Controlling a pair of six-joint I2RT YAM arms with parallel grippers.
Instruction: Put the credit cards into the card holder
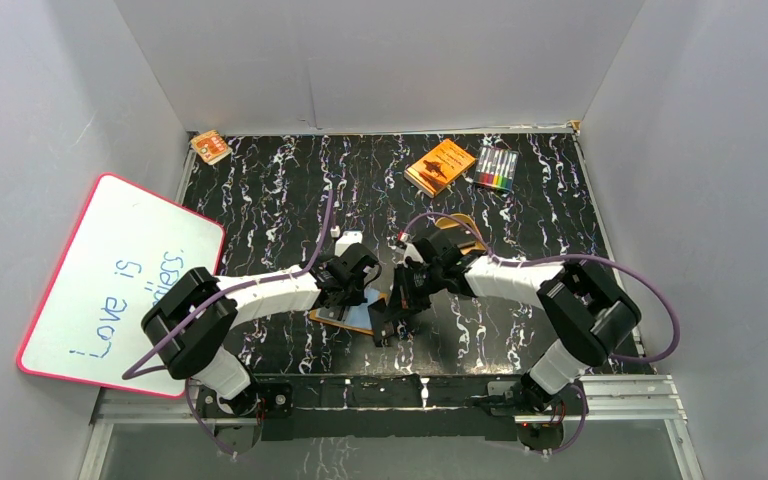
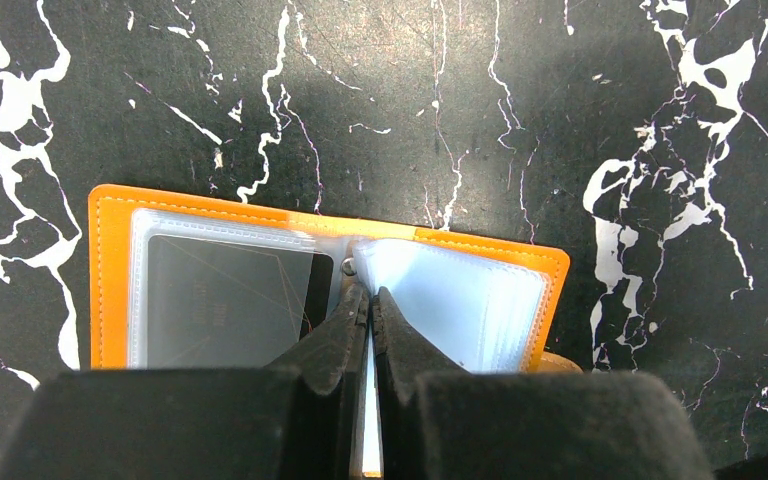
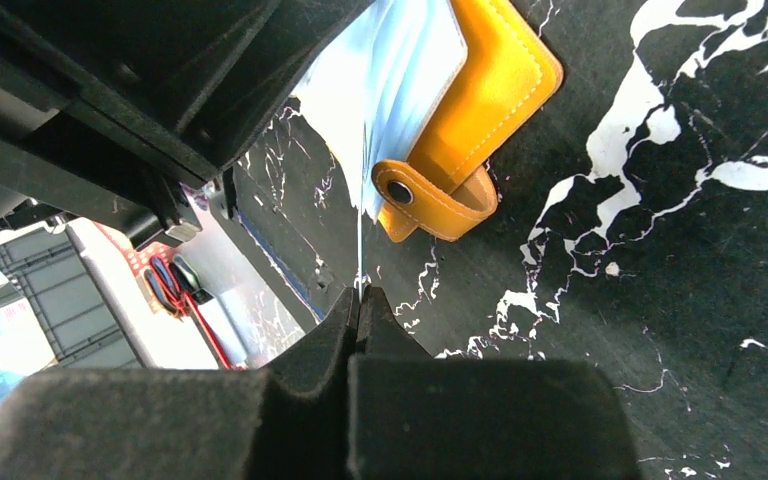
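Observation:
The orange card holder (image 2: 260, 210) lies open on the table, a dark card in its left sleeve and a stack of bluish clear sleeves (image 2: 460, 290) on its right. My left gripper is shut at the inner edge of those sleeves, by the spine; whether film is pinched between its tips is hard to tell. My right gripper is shut on a dark card (image 1: 380, 318), seen edge-on as a thin upright line in the right wrist view. From above, this card overlaps the holder's right side. The holder's snap strap (image 3: 430, 200) sticks out below the sleeves.
An orange tray (image 1: 475, 226) with something dark in it sits behind the right gripper. Farther back are an orange book (image 1: 440, 167) and a marker set (image 1: 496, 168). A whiteboard (image 1: 125, 285) leans at the left. The table's back left is mostly clear.

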